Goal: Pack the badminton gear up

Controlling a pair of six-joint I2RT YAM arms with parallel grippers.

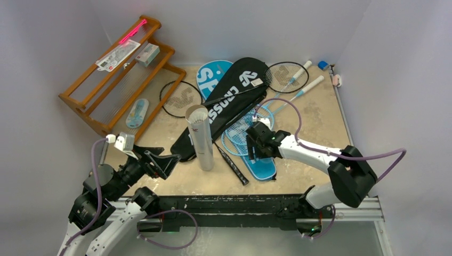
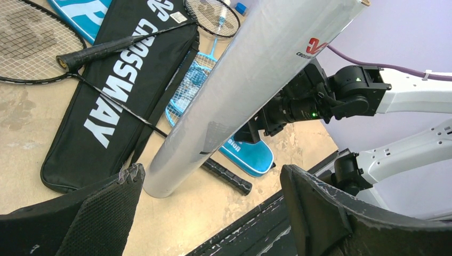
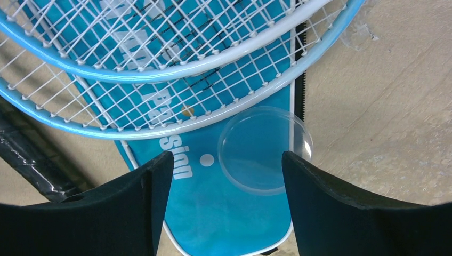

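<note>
A black CROSSWAY bag [image 1: 226,106] lies diagonally across the middle, and a round-ended blue case [image 1: 208,77] shows behind it. Two blue-rimmed rackets [image 1: 232,133] overlap a smaller blue bag [image 3: 229,224]. On that bag's right side lies a clear round plastic lid [image 3: 250,188], its rim partly behind a finger of my right gripper. Those fingers stand apart, gripping nothing. A white shuttle tube [image 1: 201,141] stands upright between the arms. To its left, my left gripper [image 1: 169,166] is open and empty. Black-framed rackets [image 1: 181,100] lie around, one across the black bag.
A wooden rack [image 1: 141,80] at the left back carries a white-topped box [image 1: 147,54], a pink item [image 1: 132,32] and a blue-white case [image 1: 138,113]. In the far right corner sits a small blue object [image 1: 323,65]. The table's right side is mostly clear.
</note>
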